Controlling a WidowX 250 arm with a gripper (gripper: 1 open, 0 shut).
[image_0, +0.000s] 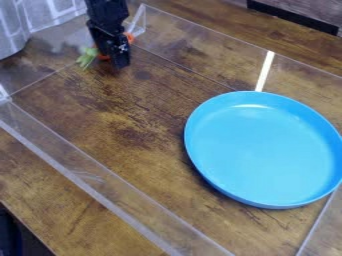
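My black gripper (110, 54) is low over the wooden table at the upper left, around a small orange vegetable with green leafy tops (88, 57), probably a carrot, which is partly hidden behind it. The fingers are dark and small in the view, so their exact hold on the vegetable is unclear. A large light blue plate (261, 150) lies on the right side of the table.
A pale crumpled cloth or plastic (20, 25) is at the top left corner. Clear strips run along the table (107, 130) edges. The middle and lower left of the table are bare.
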